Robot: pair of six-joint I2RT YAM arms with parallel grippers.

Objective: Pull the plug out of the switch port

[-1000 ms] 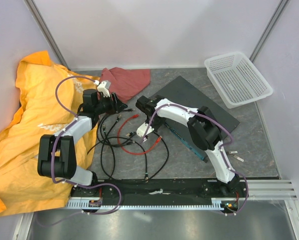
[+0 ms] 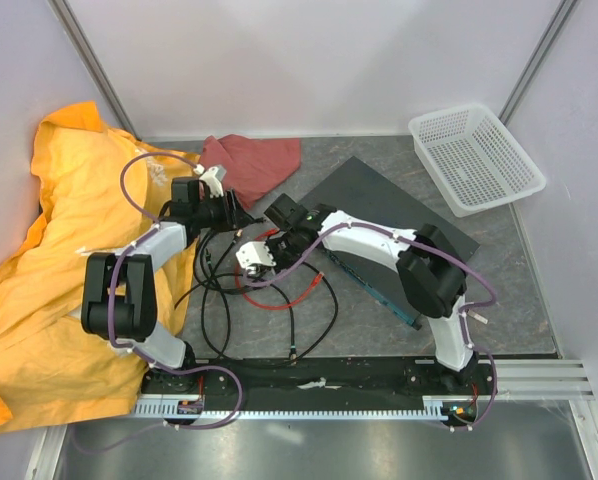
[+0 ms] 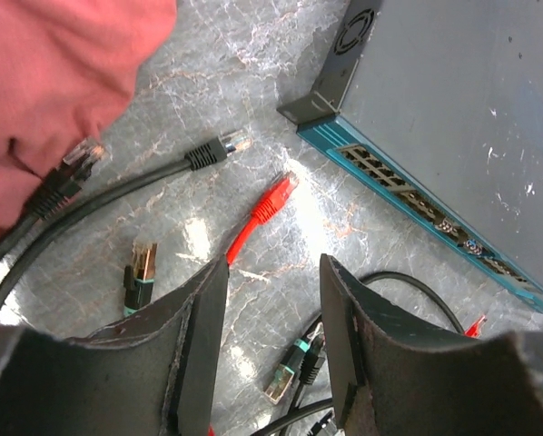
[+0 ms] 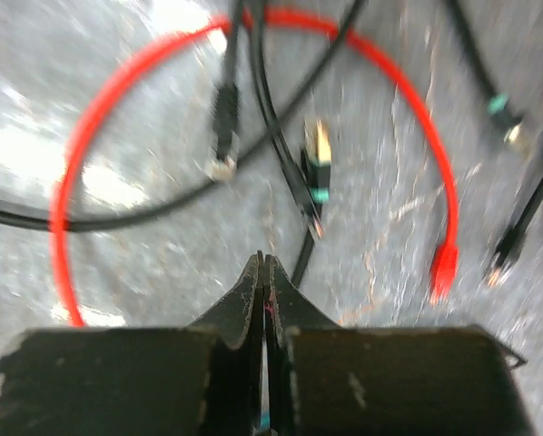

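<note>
The dark switch [image 3: 449, 100] with its teal port panel [image 3: 389, 191] fills the upper right of the left wrist view; a red plug [image 3: 273, 200] lies loose before it. My left gripper hovers over the loose cables, part open, nothing visible between its fingers. My right gripper is shut, over red and black cables; a sliver of red shows at its closed fingers, but I cannot tell if it is held. In the top view the right arm hides part of the switch's front.
Loose black cables [image 2: 219, 290] cover the middle floor. A red cloth [image 2: 249, 165] lies at the back, a yellow cloth [image 2: 59, 300] at left, and a white basket [image 2: 477, 155] at back right.
My right gripper has moved left, away from the switch and over the cables. The left arm has shifted only slightly.
</note>
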